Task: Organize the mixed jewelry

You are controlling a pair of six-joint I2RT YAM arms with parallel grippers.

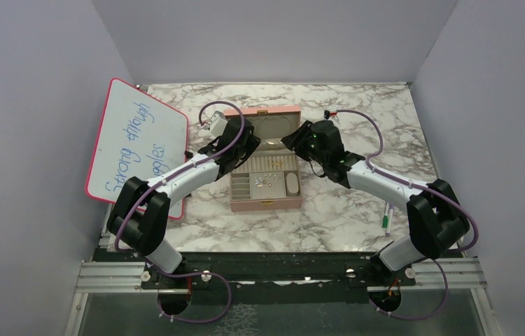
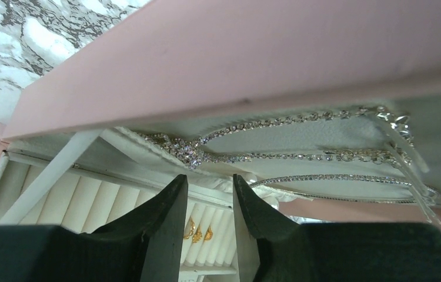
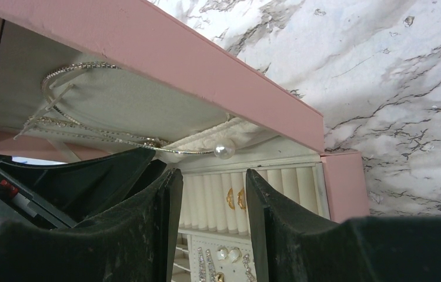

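Note:
An open pink jewelry box (image 1: pixel 265 204) has necklaces hung in its lid; rhinestone chains (image 2: pixel 289 155) and a white pearl (image 3: pixel 224 149) show there. Below, gold rings (image 3: pixel 241 198) sit in padded roll slots, and earrings and chains (image 3: pixel 205 264) lie on the lower tray. My left gripper stands open at the lid's left side, with nothing visible between its fingers. My right gripper is at the lid's right side, fingers apart and empty, above the pearl's end of the box.
A whiteboard (image 1: pixel 134 140) with writing leans at the left. Markers (image 1: pixel 388 218) lie at the front right. The marble table (image 1: pixel 347 224) is otherwise clear in front and behind on the right.

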